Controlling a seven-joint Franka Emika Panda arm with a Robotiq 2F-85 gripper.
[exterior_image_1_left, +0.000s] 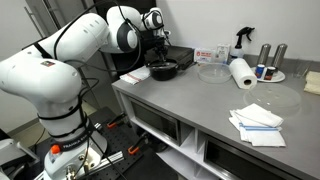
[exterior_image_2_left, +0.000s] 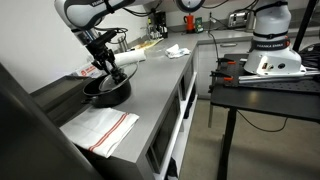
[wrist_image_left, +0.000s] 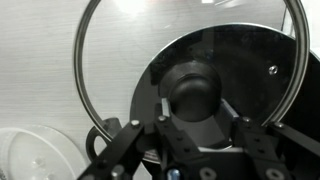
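My gripper is shut on the black knob of a clear glass lid, which has a grey metal rim. Under the lid, in the wrist view, lies a black pot, shifted to the right so that the two outlines do not line up. A dark handle of the pot shows at lower left. The pot stands near the far end of the counter in exterior view 1. In exterior view 2 the lid appears tilted over the pot; how far it touches the pot is unclear.
A white cloth with red stripes lies beside the pot. Clear containers, a paper roll and folded white cloths are farther along the counter. The middle of the grey counter is free.
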